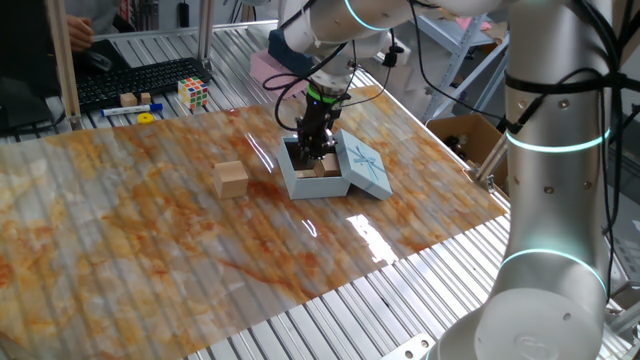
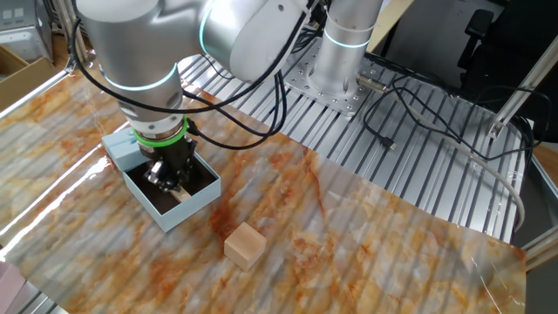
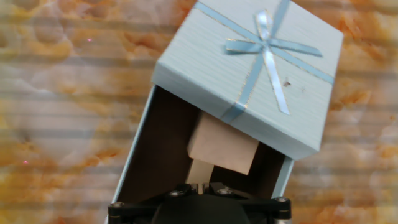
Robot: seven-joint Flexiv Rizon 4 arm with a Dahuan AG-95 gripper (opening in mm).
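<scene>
A light-blue gift box stands open on the marbled board, its dark inside showing. Its lid, with a ribbon bow, leans tilted over one side of the box. Within lie a wooden block and a narrower wooden piece, partly hidden by my gripper. My gripper points down at the box opening, its fingertips close together at the narrow piece's near end. Whether they grip that piece is unclear. Outside the box, a wooden cube sits on the board.
A Rubik's cube, a marker, a yellow ring and a keyboard lie beyond the board. A pink box stands behind the arm. Much of the board is clear.
</scene>
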